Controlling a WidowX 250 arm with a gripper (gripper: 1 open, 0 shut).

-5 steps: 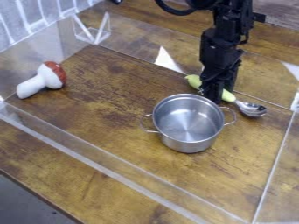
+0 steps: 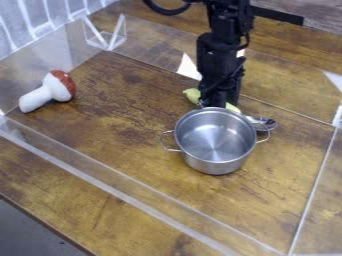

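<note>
My black gripper [image 2: 219, 98] hangs from the top of the camera view, shut on a yellow-green object [image 2: 201, 100] just behind the steel pot [image 2: 214, 140]. The pot hides part of that object. A metal spoon [image 2: 262, 123] shows at the pot's right rear, partly hidden by it.
A white toy with a red-brown top [image 2: 48, 92] lies at the left on the wooden table [image 2: 107, 180]. Clear plastic edges border the work area. The front and middle left of the table are free.
My gripper has moved left and toward the pot, with the yellow-green object and the spoon shifting left along with it, so that more is behind the pot.
</note>
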